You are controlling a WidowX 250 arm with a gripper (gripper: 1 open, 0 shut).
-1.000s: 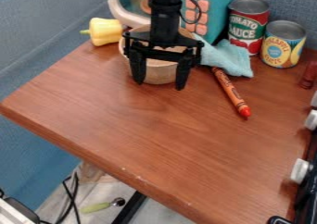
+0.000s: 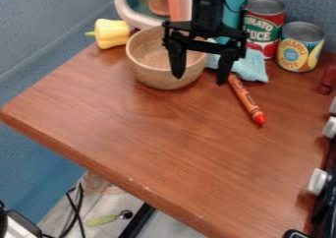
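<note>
The black gripper (image 2: 201, 60) is open over the right part of a light wooden bowl (image 2: 147, 65), one finger above the bowl's interior and the other past its right rim, near a pale blue cloth (image 2: 250, 66). Whether either finger touches the bowl cannot be told. A large orange crayon (image 2: 247, 101) lies right of the bowl, below the cloth.
A tomato can (image 2: 262, 28), a yellow-labelled can (image 2: 300, 49) and a small red object (image 2: 328, 80) stand at the back right. A yellow pepper-like object (image 2: 109, 32) sits at the back left. The wooden table's front (image 2: 157, 153) is clear.
The gripper has moved up and to the right from over the bowl's front, towards the cloth. The bowl and other objects look unmoved.
</note>
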